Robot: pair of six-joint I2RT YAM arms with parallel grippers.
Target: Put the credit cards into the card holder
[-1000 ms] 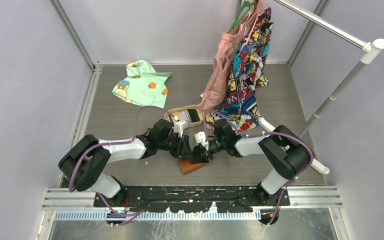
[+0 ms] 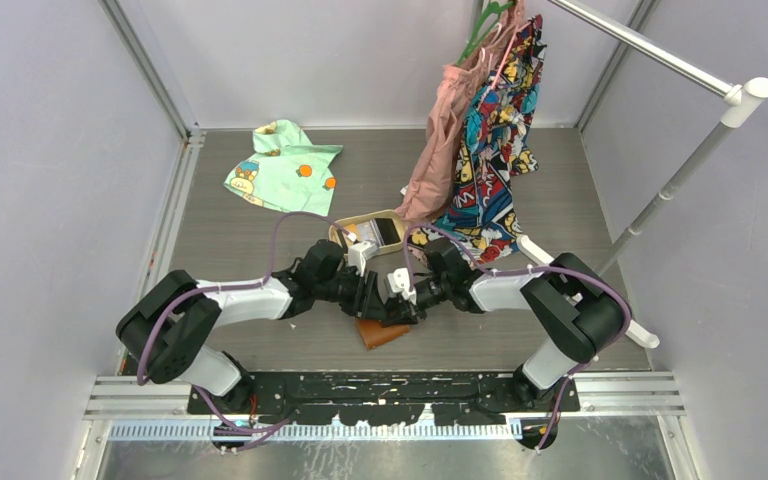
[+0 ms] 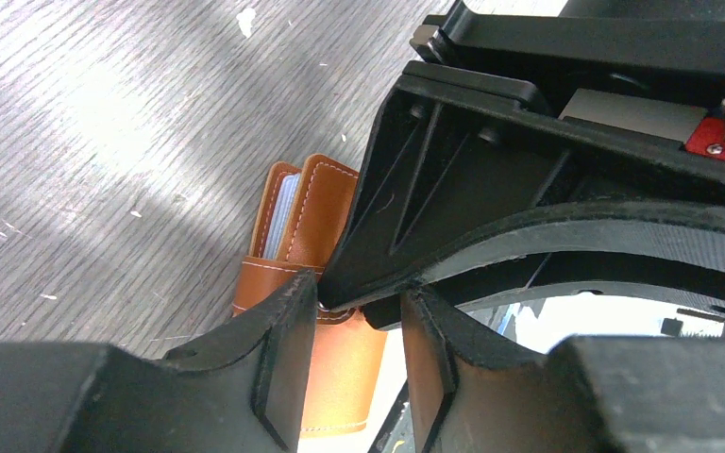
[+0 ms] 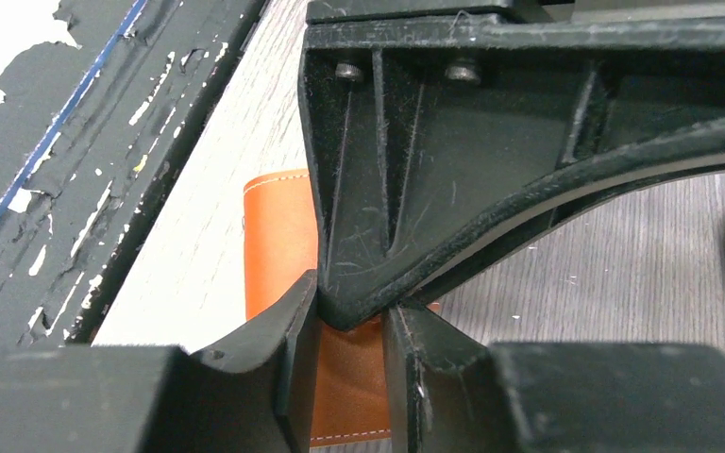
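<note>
The brown leather card holder (image 2: 381,336) lies on the floor near the front middle, its upper part covered by both grippers. White card edges (image 3: 280,215) show between its flaps, above a stitched strap (image 3: 266,280). My left gripper stands part open over the strap, its fingertips apart with brown leather visible between them. My right gripper meets it from the other side, shut on the card holder, whose orange leather shows between and beyond its fingers. The two grippers cross closely, and each one's black body hides part of the holder in the other's wrist view.
Behind the grippers stands a tan tray (image 2: 336,237) holding a black item and other small things. Green cloth (image 2: 285,168) lies at the back left. Pink (image 2: 442,130) and comic-print clothes (image 2: 495,165) hang from a white rack (image 2: 650,45). Floor at the left is clear.
Almost nothing differs in the top view. The right gripper has shifted very slightly at the holder; the left arm and the holder look the same.
</note>
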